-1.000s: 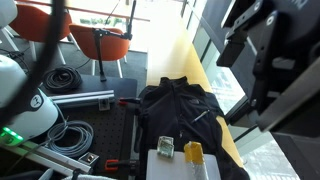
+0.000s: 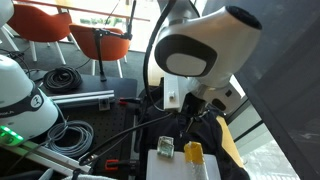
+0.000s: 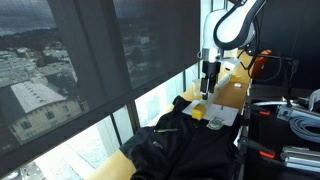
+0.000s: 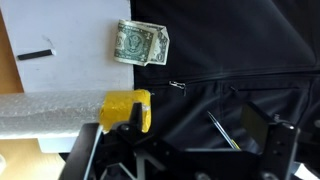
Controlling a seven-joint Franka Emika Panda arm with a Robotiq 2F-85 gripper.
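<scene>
My gripper stands open above the black jacket (image 4: pixel 215 55), with nothing between its fingers. A folded dollar bill (image 4: pixel 141 43) lies on the white board (image 4: pixel 80 20), one end reaching over the jacket. Beside it is a clear bubble-wrap roll (image 4: pixel 50 113) with a yellow end (image 4: pixel 118 104), partly hidden by a finger in the wrist view. A small zipper pull (image 4: pixel 177 85) shows on the jacket, and a slim pen lies near the other finger. In exterior view 1 the gripper (image 2: pixel 195 118) hangs just behind the bill (image 2: pixel 165 147) and yellow end (image 2: pixel 194 153).
A short dark stick (image 4: pixel 35 54) lies on the white board. To the side in exterior view 1 are a black perforated plate (image 2: pixel 95 125), coiled cable (image 2: pixel 70 138) and orange chairs (image 2: pixel 100 42). A dark screen (image 3: pixel 90 70) stands along the table's far side.
The arm has swung from the upper right of exterior view 1 down and toward the middle, now over the jacket close to the board. The bill, roll and jacket appear unmoved.
</scene>
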